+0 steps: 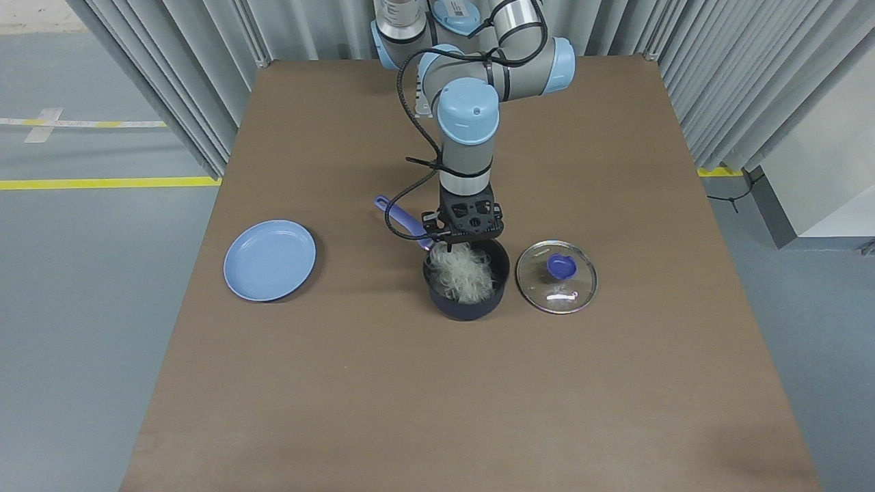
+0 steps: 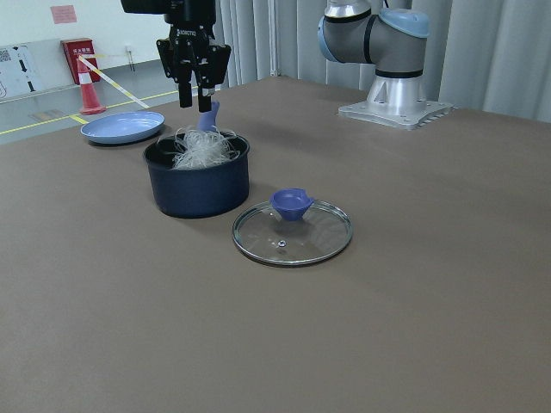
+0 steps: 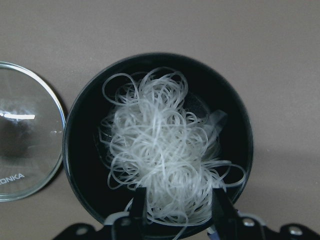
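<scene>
A tangle of white noodles [image 1: 461, 275] fills the dark pot [image 2: 196, 194], a few strands over its rim; in the wrist view it lies in the pot [image 3: 85, 155]. My gripper [image 2: 193, 99] is just above the pot, at its handle side, fingers apart with no noodles lifted between them. The pot's blue handle [image 1: 402, 214] points back-left. The glass lid [image 1: 541, 287] with blue knob [image 1: 561, 266] lies flat right of the pot in the front view.
An empty blue plate [image 1: 268, 259] sits at the left of the brown table [image 1: 459, 393]. The front and right side of the tabletop are clear.
</scene>
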